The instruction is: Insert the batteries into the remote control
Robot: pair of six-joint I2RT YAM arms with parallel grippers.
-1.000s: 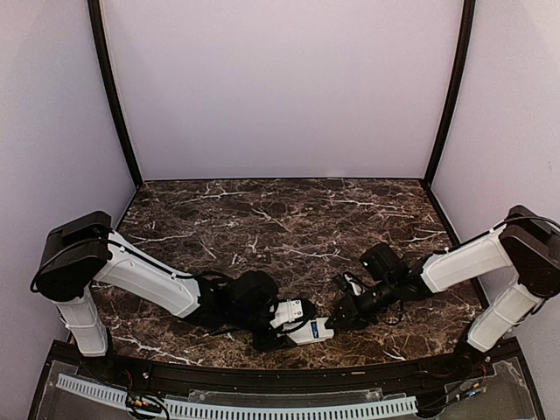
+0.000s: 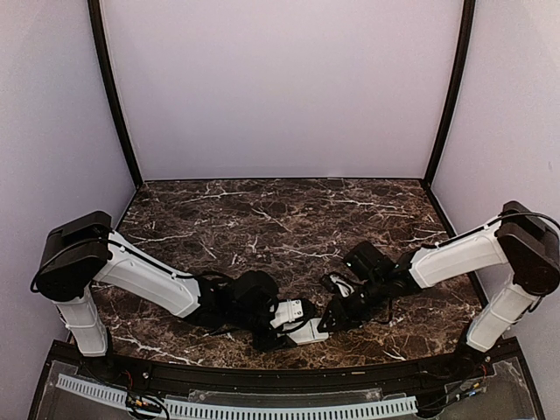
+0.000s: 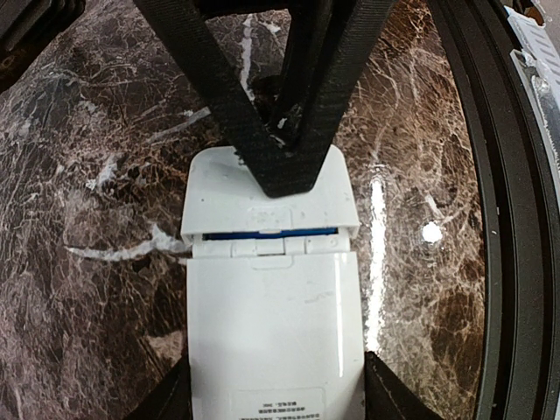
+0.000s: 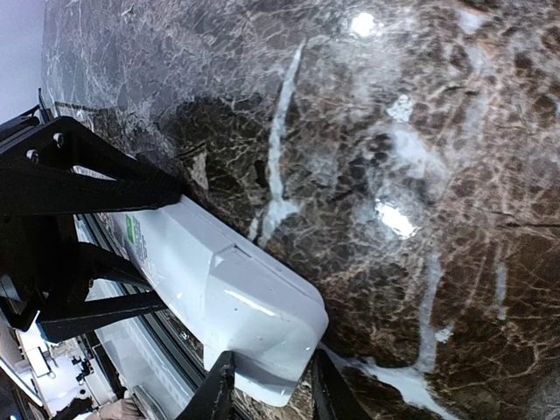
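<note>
The white remote control (image 3: 276, 324) lies back side up near the table's front edge, my left gripper shut on its sides. Its white battery cover (image 3: 262, 197) is on the end towards my right arm, a narrow gap from the body. Within that gap shows a thin strip of blue battery (image 3: 262, 234). My right gripper is at the cover, its fingertips slightly parted and apparently touching it. No loose object shows between them. Most of the battery compartment is hidden under the cover.
The dark marbled table (image 2: 289, 214) is bare behind the arms. Close in front of the remote runs a dark frame rail (image 2: 236, 376), with a white slotted strip (image 2: 289, 410) beyond it.
My right gripper has moved left along with the battery cover. The blue patch between cover and body has shrunk to almost nothing. My left arm and the remote's body have stayed in place.
</note>
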